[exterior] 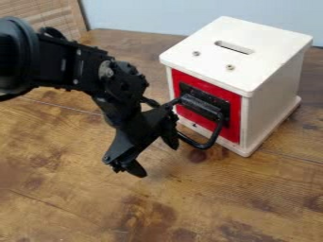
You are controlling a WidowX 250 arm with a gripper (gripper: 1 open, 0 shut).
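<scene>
A white wooden box (263, 90) with a slot and two screws on its top stands at right. Its red front (188, 81) carries a black latch panel with a black loop handle (202, 142) hanging out low. My black gripper (149, 153) is left of the handle, pointing down over the table, open, with no object seen between its fingers. Part of the handle is hidden behind it.
The wooden table (113, 213) is clear in the front and behind the box. A light woven surface shows at the far left, with a pale wall at the back.
</scene>
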